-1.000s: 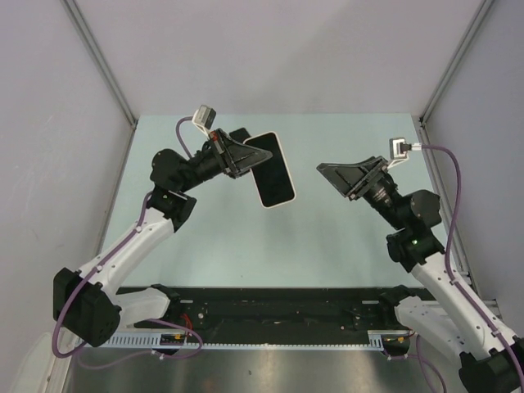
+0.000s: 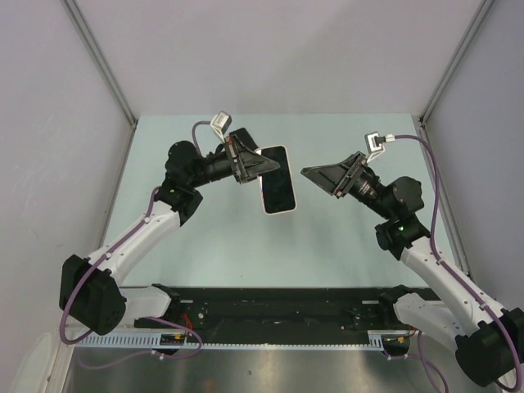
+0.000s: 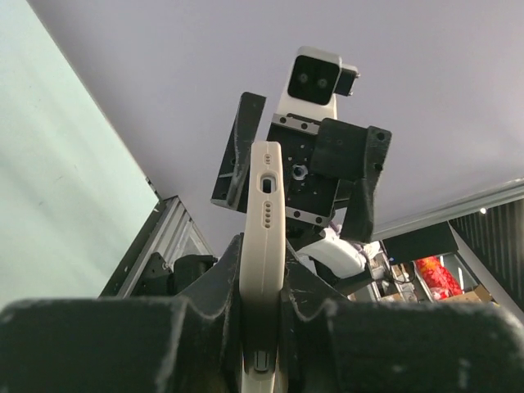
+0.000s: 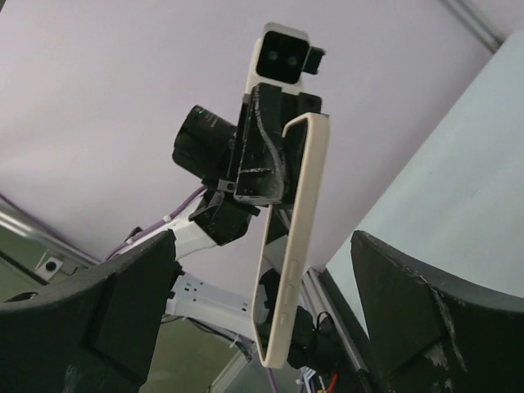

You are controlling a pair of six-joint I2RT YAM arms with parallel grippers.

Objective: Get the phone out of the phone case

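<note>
The phone (image 2: 279,182) stands out as a dark screen inside a pale beige case (image 2: 279,213). Its narrow end, with port and speaker holes, faces the camera in the left wrist view; a long side of the case (image 4: 299,237) with buttons shows in the right wrist view. My left gripper (image 2: 266,162) is shut across the phone and case, one dark finger over the screen, holding them up off the table. To the right, clear of the case, my right gripper (image 2: 314,174) is open and empty, its two fingers (image 4: 106,303) spread wide in its own view.
Below lies a bare pale tabletop (image 2: 221,254), free at the front and right. Grey walls (image 2: 270,57) close in the back and sides. A dark flat piece (image 2: 245,137) shows behind the left gripper; what it is cannot be made out.
The left gripper and phone have shifted slightly right and down, turning more upright.
</note>
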